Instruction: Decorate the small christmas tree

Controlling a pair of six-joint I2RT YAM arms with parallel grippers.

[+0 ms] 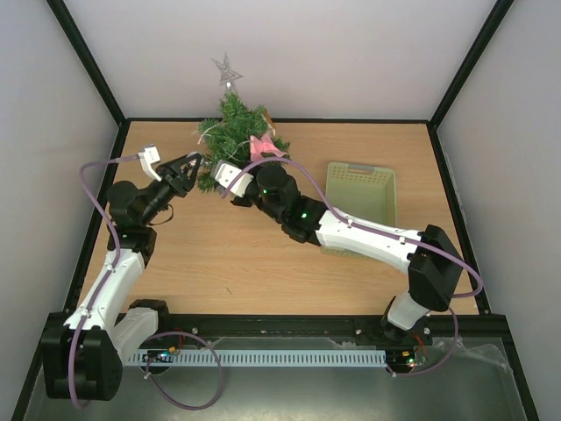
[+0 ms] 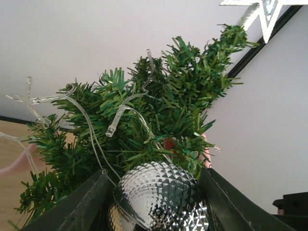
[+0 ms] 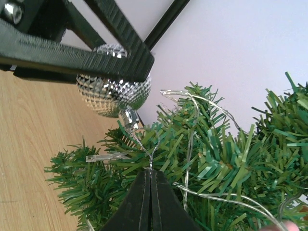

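The small Christmas tree (image 1: 231, 132) stands at the back centre, a silver star (image 1: 225, 73) on top, clear light wires and pink bow on it. A silver ball ornament (image 2: 159, 192) sits between the fingers of my left gripper (image 1: 195, 163) at the tree's left side; that gripper is open, and whether both fingers touch the ball is unclear. The ball's silver string (image 3: 140, 144) runs down to the fingertips of my right gripper, which is shut at the branches with the string at its tips.
A pale green plastic basket (image 1: 377, 180) sits on the right of the wooden table, partly behind my right arm. The table's front middle is clear. Walls surround the back and sides.
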